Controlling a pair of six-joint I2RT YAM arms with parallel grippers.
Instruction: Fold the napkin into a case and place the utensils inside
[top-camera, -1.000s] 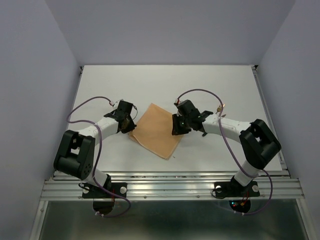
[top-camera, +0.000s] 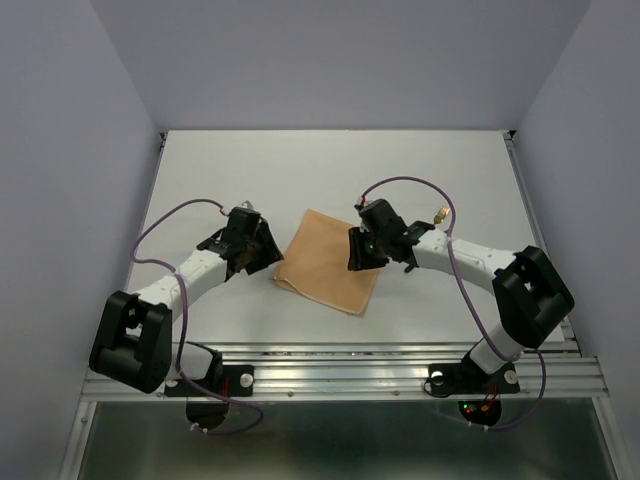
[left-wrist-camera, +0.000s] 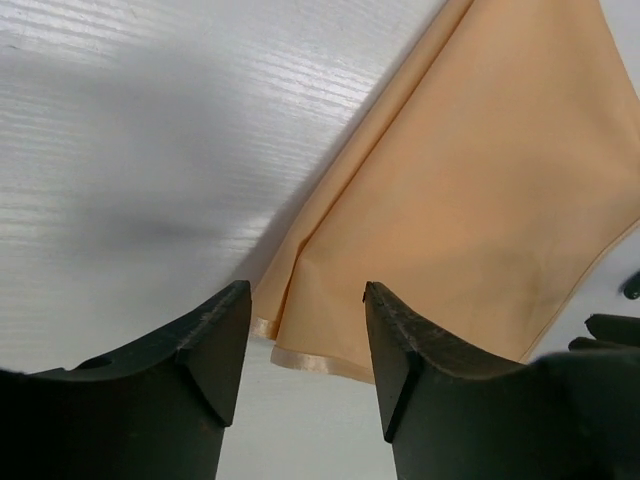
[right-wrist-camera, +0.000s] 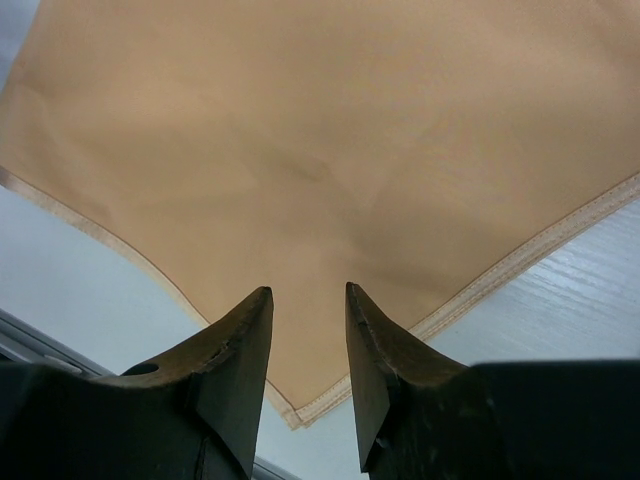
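Observation:
The orange napkin (top-camera: 326, 272) lies spread on the white table, with a narrow folded strip (left-wrist-camera: 335, 195) along one edge in the left wrist view. My left gripper hangs over that edge near its corner, fingers parted and the napkin's folded corner seen between them. My right gripper is over the napkin's right side, fingers apart, with bare cloth seen beneath the gap. Golden utensils (top-camera: 442, 214) show partly behind my right arm in the top view; the rest of them is hidden.
The table (top-camera: 330, 165) is clear at the back and left. Its metal front rail (top-camera: 320, 365) runs below both arm bases, and walls stand on either side and behind.
The napkin has shifted a little to the right over the last second, as has my right gripper. My left arm has drawn slightly toward the front from the napkin's corner.

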